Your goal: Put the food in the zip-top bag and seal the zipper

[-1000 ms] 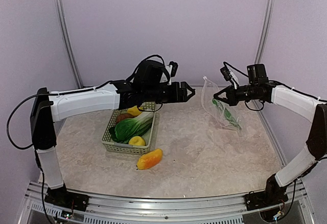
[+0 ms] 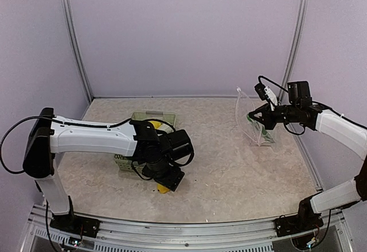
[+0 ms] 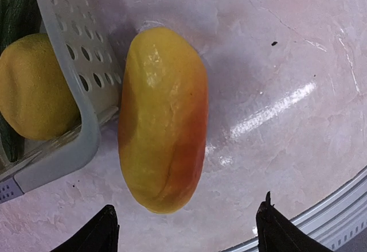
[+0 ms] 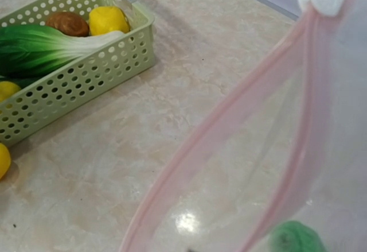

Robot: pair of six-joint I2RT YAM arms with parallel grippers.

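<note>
In the left wrist view a yellow-orange mango (image 3: pixel 163 120) lies on the table, outside the basket and close against its side. My left gripper is open above the table, its fingers wide apart with nothing between them; the mango is ahead of the fingertips. From the top, that gripper (image 2: pixel 172 182) covers most of the mango (image 2: pixel 163 188). On the right, the clear zip top bag (image 2: pixel 243 111) hangs from my right gripper (image 2: pixel 252 116), shut on it. The bag's pink-edged mouth (image 4: pixel 192 134) gapes, and a green item (image 4: pixel 295 239) is inside.
A light green basket (image 4: pixel 86 88) holds a green-and-white vegetable (image 4: pixel 40 48), a brown item (image 4: pixel 67 23) and yellow pieces. Its wall (image 3: pixel 86 39) stands just left of the mango. The table's middle is clear between basket and bag; the metal edge rail (image 3: pixel 344 212) runs along the front.
My left gripper has swung from near the bag down and toward the front, over the mango, and stays open. The mango rests in place. The bag and right arm have shifted slightly right.
</note>
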